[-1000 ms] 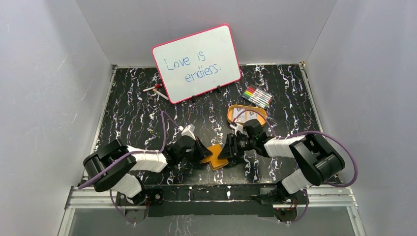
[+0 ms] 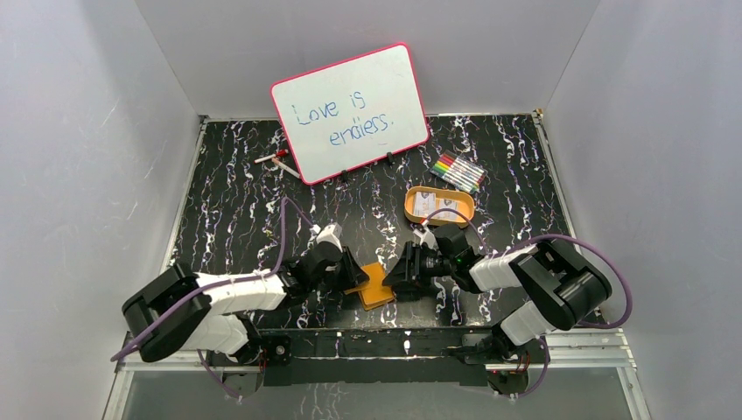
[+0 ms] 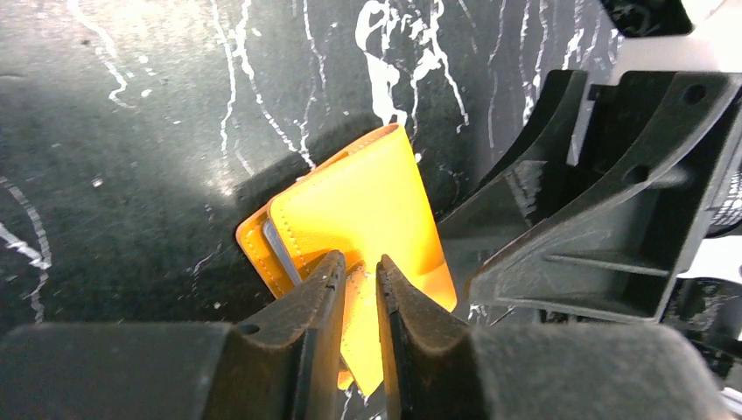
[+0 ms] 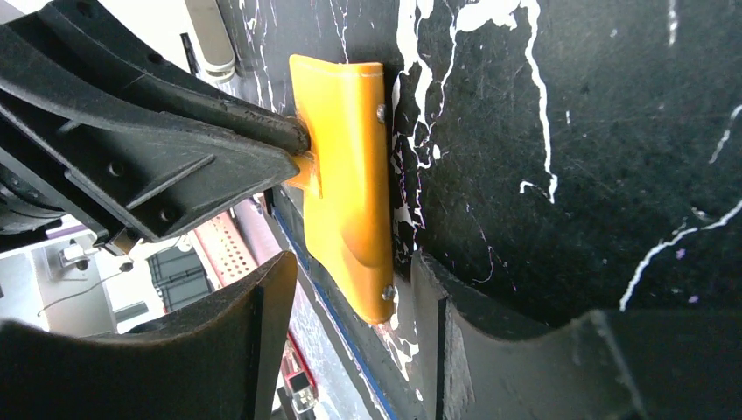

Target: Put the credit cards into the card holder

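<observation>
The orange card holder lies near the table's front edge, between my two grippers. In the left wrist view the holder stands slightly spread, a grey edge showing between its layers; whether that is a card cannot be told. My left gripper has its fingers narrowly apart, an orange flap lying between them. From the right wrist view, the left fingertips sit at that flap. My right gripper is open, with one end of the holder showing between its fingers. No credit card is clearly identifiable.
Behind the right arm stands an orange tray with white card-like pieces in it. A marker set lies farther back. The whiteboard occupies the rear; loose pens lie left of it. The table's middle left is free.
Compared with about a second ago, my left gripper has shifted left and slightly towards the front edge. The holder and my right gripper have also shifted a little left.
</observation>
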